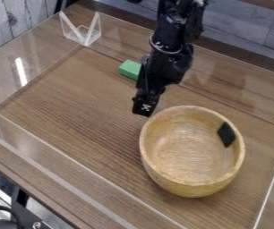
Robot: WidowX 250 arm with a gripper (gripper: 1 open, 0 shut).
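Observation:
The black gripper [154, 94] hangs low over the wooden table, just above and left of the tan bowl's back rim, its fingers open; whether anything lies between them is hard to tell. A green block [131, 69] lies behind the gripper, partly hidden by it. The tan bowl [192, 177], empty, fills the right front of the table, with a dark patch on its right rim.
A clear plastic piece [82, 29] stands at the back left. Bare wood [68, 116] covers the left and middle of the table, and there is free room at the back right. Cables lie at the bottom left corner.

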